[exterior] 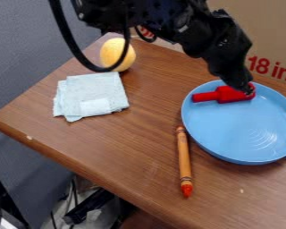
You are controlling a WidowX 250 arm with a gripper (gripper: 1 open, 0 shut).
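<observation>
My black gripper (239, 82) reaches down from the top over a blue plate (238, 134), its tip just at or above a red cylindrical object (213, 96) lying on the plate's far part. Whether the fingers are open or shut on it I cannot tell. An orange crayon (184, 163) lies on the table left of the plate.
A folded pale cloth (89, 95) and a yellow round object (118, 55) sit on the left of the wooden table (104, 156). A cardboard box (267, 45) stands behind the plate. The table's left edge borders a grey area.
</observation>
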